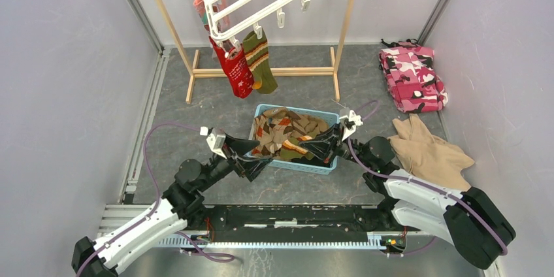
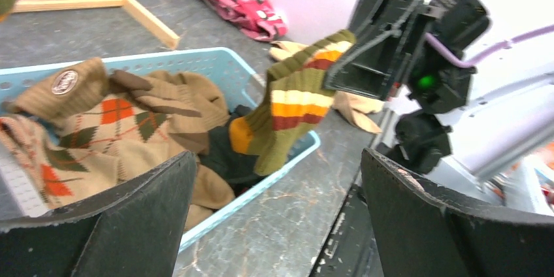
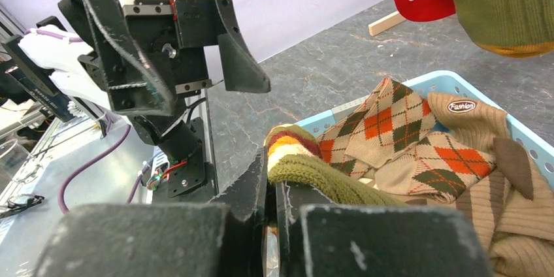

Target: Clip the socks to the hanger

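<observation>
A green sock with yellow, red and cream stripes (image 2: 297,104) is pinched in my right gripper and droops into the blue basket (image 1: 304,168), which holds a jumble of brown and argyle socks (image 3: 451,159). My left gripper (image 1: 251,158) stands open at the basket's left side, empty, facing the striped sock in the left wrist view. Above and behind, the white hanger (image 1: 261,12) carries a red stocking (image 1: 236,71) and an olive stocking (image 1: 260,61), among others; several clips on its right are empty.
The wooden stand (image 1: 300,71) spans the back. A pink camouflage bag (image 1: 411,78) and a tan cloth (image 1: 428,156) lie at the right. Bare floor shows left of the basket.
</observation>
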